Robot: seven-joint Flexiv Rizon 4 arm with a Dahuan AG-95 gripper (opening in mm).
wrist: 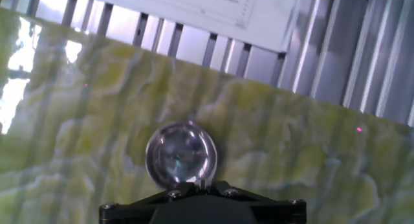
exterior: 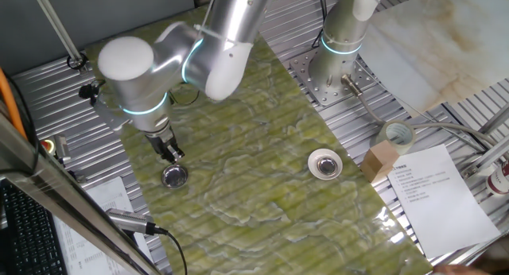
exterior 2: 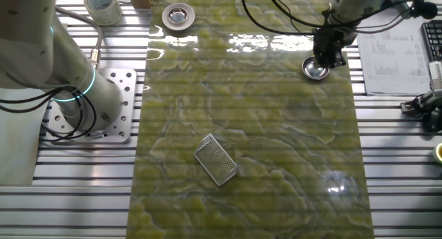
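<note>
A small shiny metal bowl (exterior: 174,176) rests on the green marbled board. My gripper (exterior: 176,156) hangs over the bowl's edge, pointing down. From the wrist camera, the gripper appears shut, its fingertips together at the near rim of the bowl (wrist: 181,154), and nothing shows between them. Whether the tips touch the rim cannot be told. Exterior view 2 has the gripper (exterior 2: 331,58) beside the same bowl (exterior 2: 315,68). A second metal bowl (exterior: 327,165) sits on a white saucer (exterior: 316,173) across the board.
A flat metal grater (exterior 2: 216,159) lies on the board (exterior 2: 269,190). Past the board's edge are a wooden block (exterior: 378,161), a tape roll (exterior: 395,135) and a printed sheet (exterior: 441,199). The board between the two bowls is clear.
</note>
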